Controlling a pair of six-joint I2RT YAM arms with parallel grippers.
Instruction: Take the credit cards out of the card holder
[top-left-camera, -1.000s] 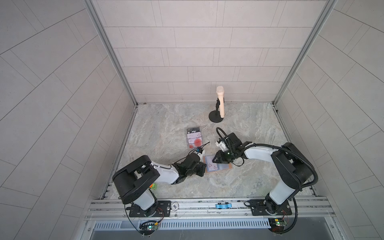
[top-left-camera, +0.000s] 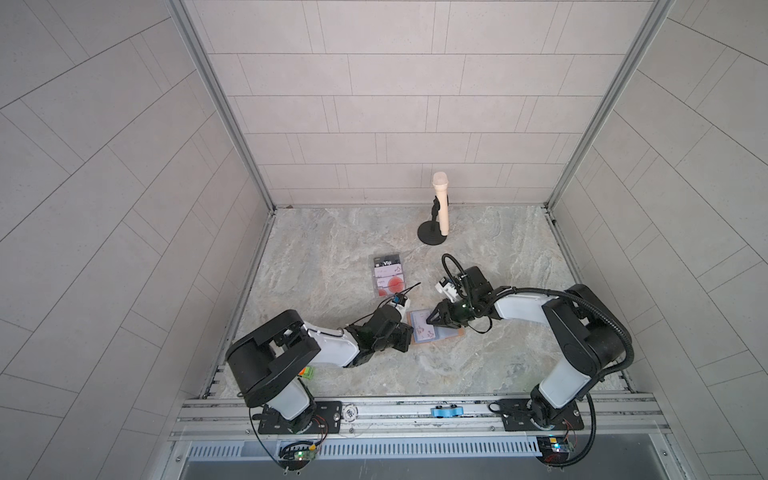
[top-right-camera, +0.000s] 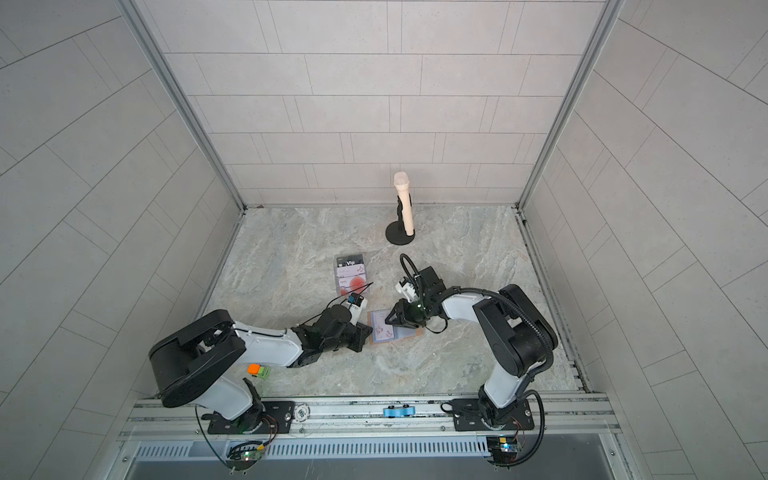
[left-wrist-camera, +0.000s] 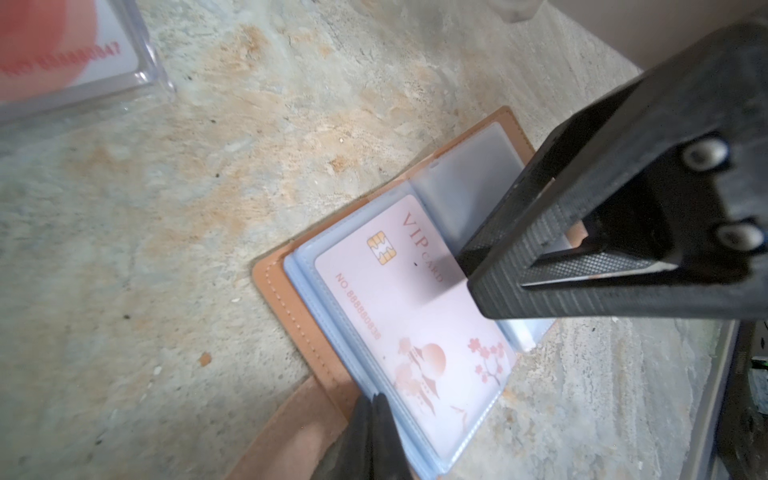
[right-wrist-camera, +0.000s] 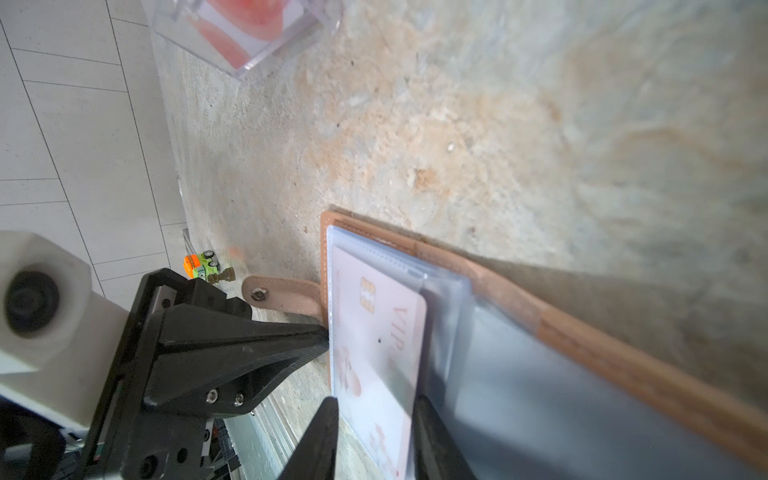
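A tan card holder (left-wrist-camera: 280, 284) lies spread flat on the table, its clear sleeves facing up. In one sleeve sits a white VIP card, its inner edge near the fold, as the right wrist view (right-wrist-camera: 372, 320) also shows. My left gripper is shut at the holder's outer left edge; whether it pinches the thin sleeve or cover there is hard to see. Over the card's inner edge hovers my right gripper, its fingers parted, one above the card and one past its edge. Contact with the card cannot be made out.
A clear box of cards (top-left-camera: 389, 275) stands behind the holder. Farther back is a microphone on a stand (top-left-camera: 433, 230). A small orange and green toy (top-right-camera: 257, 370) lies by the left arm. The table's right side is clear.
My right gripper has slid slightly to the right across the holder. The left arm, the holder and the clear box look unmoved.
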